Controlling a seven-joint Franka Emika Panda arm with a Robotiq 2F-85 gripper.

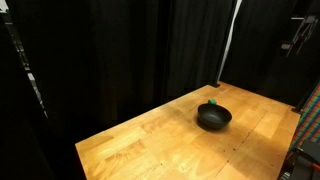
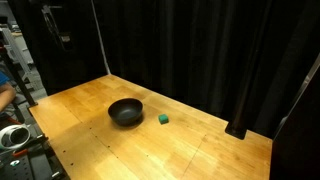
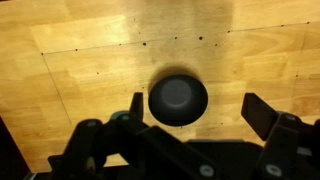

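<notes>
A round black bowl (image 1: pixel 214 116) rests upright on the wooden table, and its inside looks empty. In exterior view 2 a small green cube (image 2: pixel 163 119) lies on the table a short way to the right of the bowl (image 2: pixel 126 111). From exterior view 1 only part of the green cube (image 1: pixel 212 101) shows, just behind the bowl's rim. My gripper is open, and nothing shows between its fingers. Looking down in the wrist view, the bowl (image 3: pixel 178 100) lies below, apart from the fingers. The cube cannot be seen there.
Most of the wooden table (image 2: pixel 200 150) is bare. Black curtains (image 2: pixel 200 50) hang behind it. Part of the robot arm (image 2: pixel 15 140) shows at the left edge of exterior view 2, off the table's side.
</notes>
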